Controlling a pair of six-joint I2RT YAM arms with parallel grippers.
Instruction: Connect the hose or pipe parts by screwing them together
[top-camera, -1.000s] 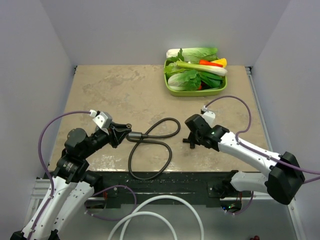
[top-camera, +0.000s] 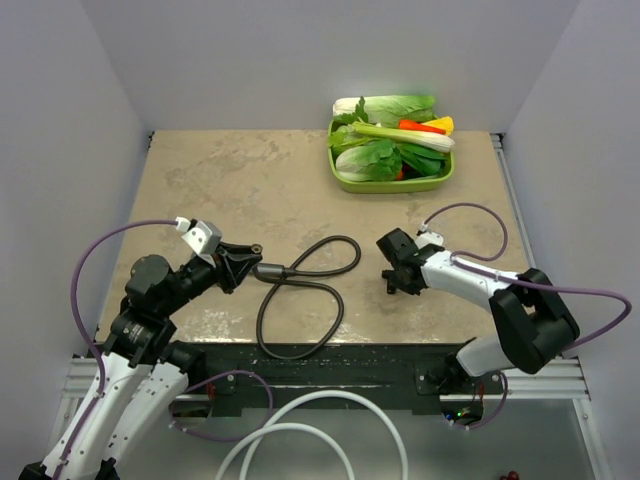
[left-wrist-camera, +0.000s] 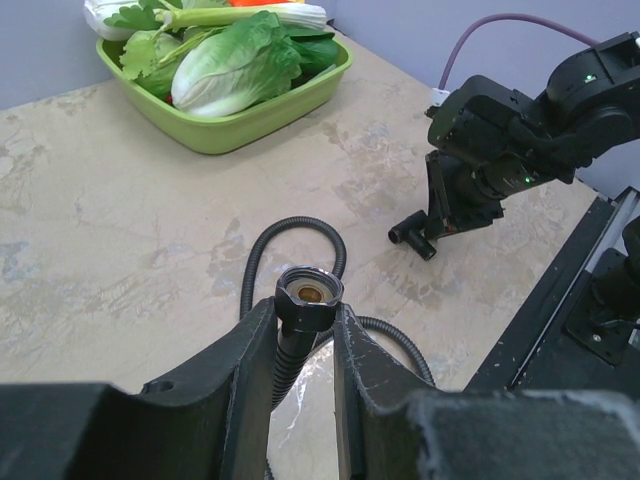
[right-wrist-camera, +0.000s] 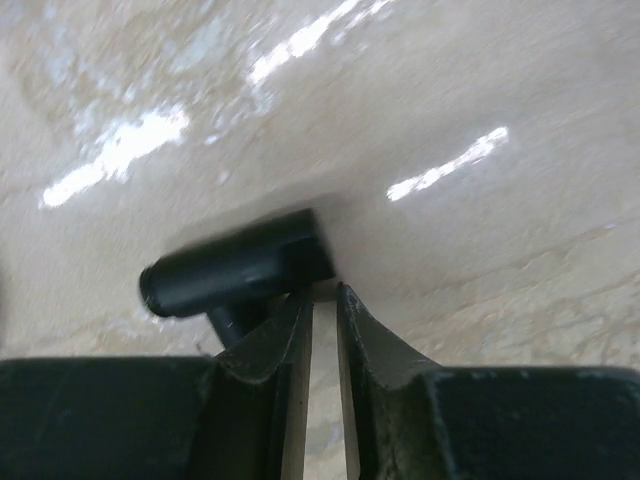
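A dark corrugated hose (top-camera: 312, 354) lies looped on the counter. My left gripper is shut on the hose's end, whose metal nut (left-wrist-camera: 307, 290) faces up in the left wrist view. A black tee fitting (right-wrist-camera: 230, 262) lies on the counter at my right gripper, which is low beside it, its fingertips close together at the fitting's edge. Whether they grip any of it, I cannot tell.
A green basket (top-camera: 345, 176) of vegetables stands at the back right. The back left of the counter (top-camera: 220, 180) is clear. White tubing (top-camera: 330, 397) lies below the counter's front edge.
The right gripper has shifted right, and its arm has changed angle. The left arm and the hose look unchanged.
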